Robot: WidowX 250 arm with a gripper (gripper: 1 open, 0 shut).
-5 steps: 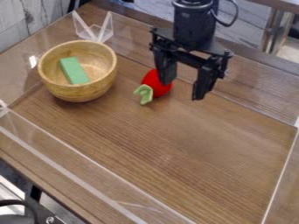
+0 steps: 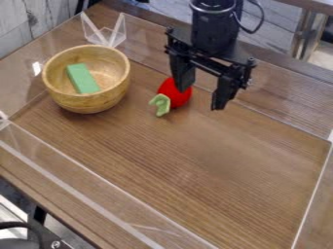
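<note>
My black gripper (image 2: pixel 208 72) hangs over the upper middle of the wooden table (image 2: pixel 196 175), its fingers spread open to either side. Just below and left of it lies a red round object (image 2: pixel 174 91) with a pale green piece (image 2: pixel 160 104) at its lower left; part of the red object is close behind the left finger. At the left, a tan bowl (image 2: pixel 105 85) holds a green block (image 2: pixel 81 80). I cannot tell from this view how high the gripper is above the table.
White wire-like shapes (image 2: pixel 105 29) stand at the back left by the wall. The front and right of the table are clear. A dark cable or fixture (image 2: pixel 19 233) sits at the lower left corner, off the table.
My gripper has shifted very slightly, staying open over the same area. The objects on the table have not visibly moved.
</note>
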